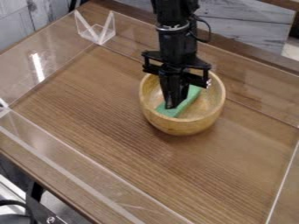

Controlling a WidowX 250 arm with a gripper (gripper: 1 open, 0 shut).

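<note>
A black robot arm comes down from the top center, its gripper (166, 93) low over the near-left part of a round wooden bowl (202, 123). A green object (184, 103) lies inside the bowl, partly hidden by the gripper. The fingers look close together; whether anything is between them is hard to make out.
The wooden tabletop (82, 140) is largely bare around the bowl. A clear plastic item (96, 28) stands at the back left. A pale marble-like surface runs along the back right, and dark cables lie at the lower left edge.
</note>
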